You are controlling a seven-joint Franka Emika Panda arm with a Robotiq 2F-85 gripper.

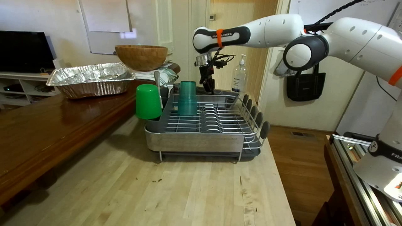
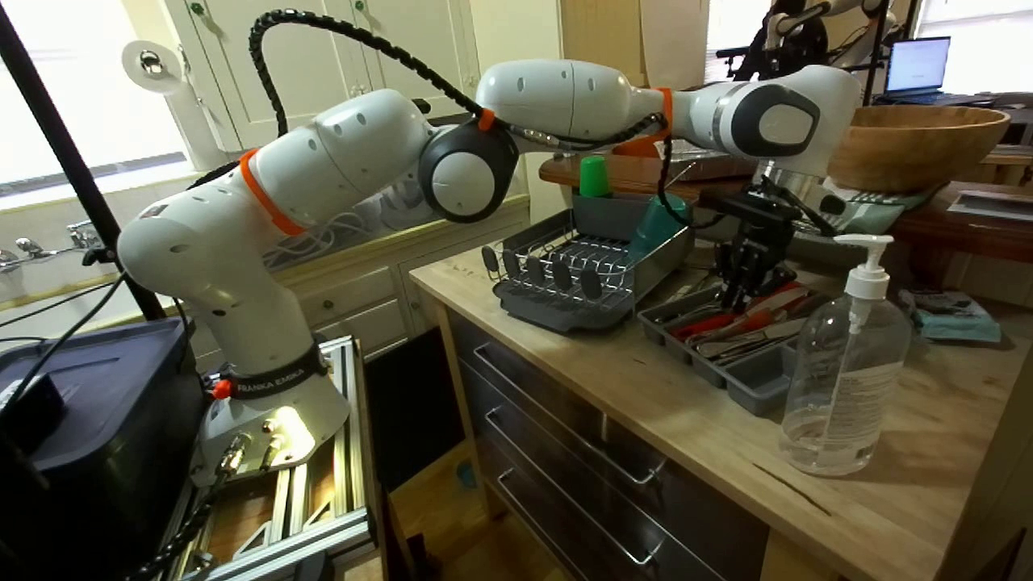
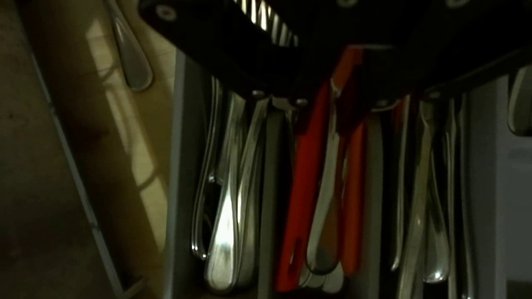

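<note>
In exterior view 2 my gripper (image 2: 743, 294) points down over a grey cutlery tray (image 2: 761, 381), its fingertips low among the utensils. The wrist view shows red handles (image 3: 305, 199) in the tray's middle compartment, with a metal utensil handle (image 3: 324, 219) between them. Silver cutlery (image 3: 224, 244) fills the compartment to the left, and more thin metal utensils (image 3: 419, 214) lie to the right. The dark gripper body covers the top of the wrist view. Whether anything lies between the fingers is too dark to make out.
A dish rack (image 1: 194, 142) stands beside the tray, with a teal cup (image 1: 187, 98) in it and a green cup (image 1: 148, 101) at its side. A clear pump bottle (image 2: 840, 387) stands close to the tray. The counter (image 1: 124, 180) before the rack is clear.
</note>
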